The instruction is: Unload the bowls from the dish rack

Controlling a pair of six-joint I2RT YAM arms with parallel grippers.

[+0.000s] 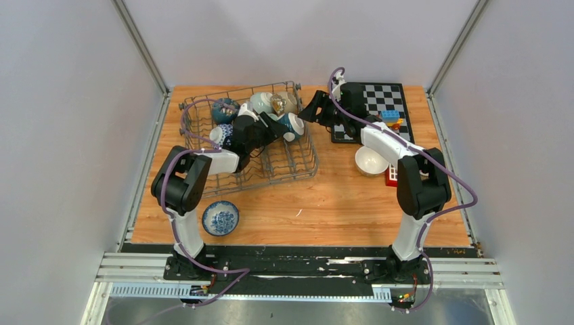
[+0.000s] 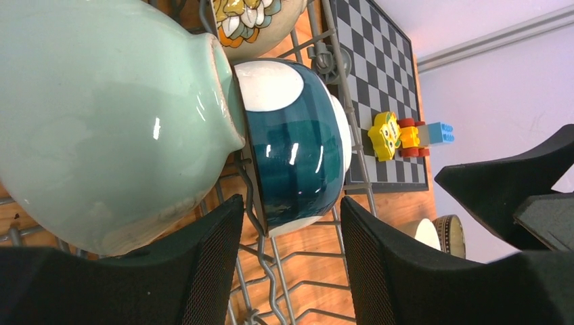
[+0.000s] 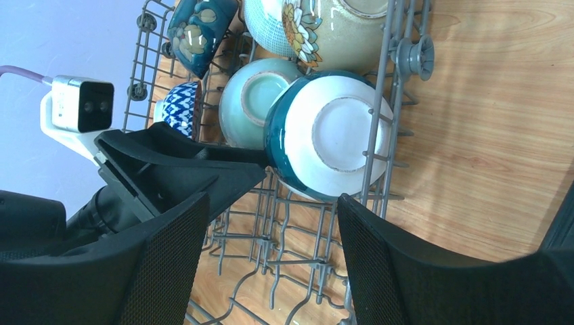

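Observation:
A teal and white bowl [image 1: 292, 126] [image 2: 291, 142] [image 3: 338, 135] rests tilted on its side near the right wall of the dish rack [image 1: 281, 179]. My left gripper [image 1: 273, 127] is close to it, fingers apart; in the right wrist view a black left finger [image 3: 233, 159] reaches the bowl's left edge, though contact is unclear. A pale green bowl [image 2: 115, 122] leans directly beside the teal one. My right gripper [image 1: 310, 108] stands open and empty off the rack's right side.
A flower-patterned cup [image 3: 338, 30], a dark blue dish [image 1: 224, 110] and a blue-patterned bowl [image 3: 181, 108] are also racked. Outside lie a blue-and-white bowl [image 1: 221, 218], a white bowl [image 1: 370, 161], a checkerboard [image 1: 386, 95] and toy blocks [image 1: 390, 116]. The front middle table is clear.

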